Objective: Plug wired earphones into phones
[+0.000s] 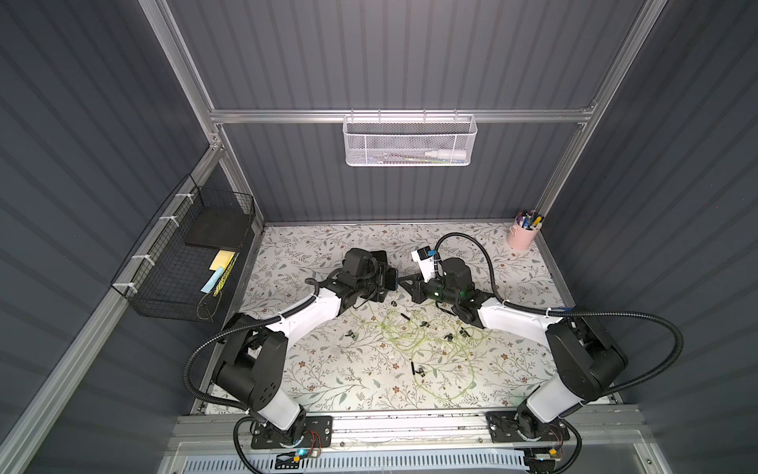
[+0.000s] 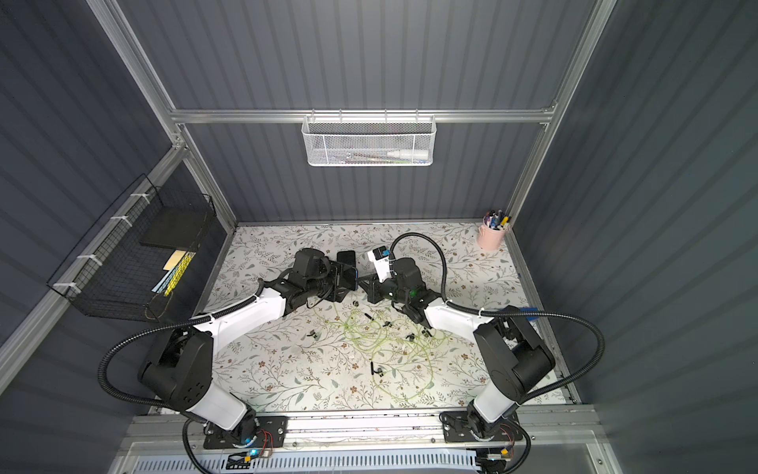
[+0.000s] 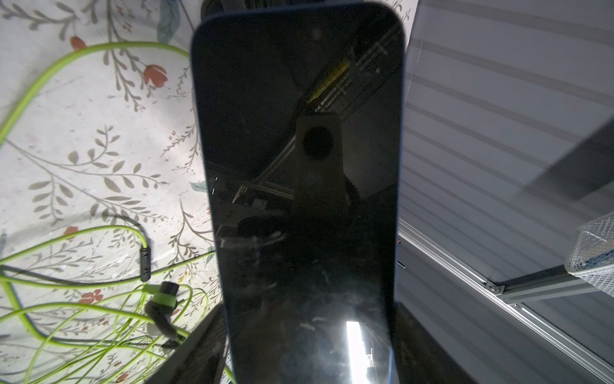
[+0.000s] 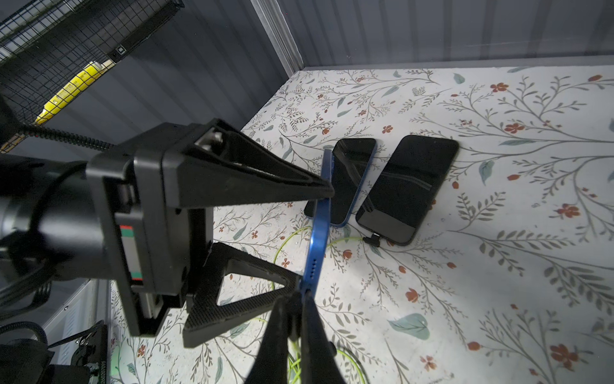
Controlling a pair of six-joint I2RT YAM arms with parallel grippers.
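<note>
A blue-edged phone (image 4: 316, 246) is held off the table on its side, screen facing the left wrist camera. My left gripper is shut on it across its width. The black screen (image 3: 300, 192) fills the middle of the left wrist view. At the phone's bottom end, my right gripper is shut on a dark earphone plug, with a bit of green cable (image 4: 295, 345) between its blurred fingers. The plug is at the port edge; whether its tip is inside cannot be made out. Loose green earphone cables (image 1: 406, 335) lie tangled in front of the arms.
Two more phones lie flat on the table: a narrower blue-edged one (image 4: 348, 176) and a black one (image 4: 409, 185) with a plug (image 4: 372, 240) at its near end. A pink pen cup (image 1: 521, 235) stands back right. The table's right side is mostly clear.
</note>
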